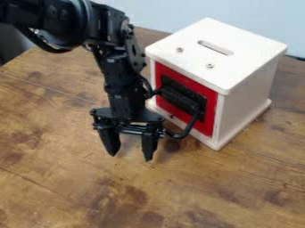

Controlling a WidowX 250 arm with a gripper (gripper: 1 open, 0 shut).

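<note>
My black gripper (130, 144) hangs low over the wooden table, its two fingers pointing down and apart, with nothing between them. Beside it to the right stands a white wooden box (238, 98) with a slot and two screws on top and a red front panel (202, 123) holding a black part with a curved black handle, partly behind my arm.
The wooden table (71, 187) is clear to the left and in front. A pale wall shows behind at the top edge.
</note>
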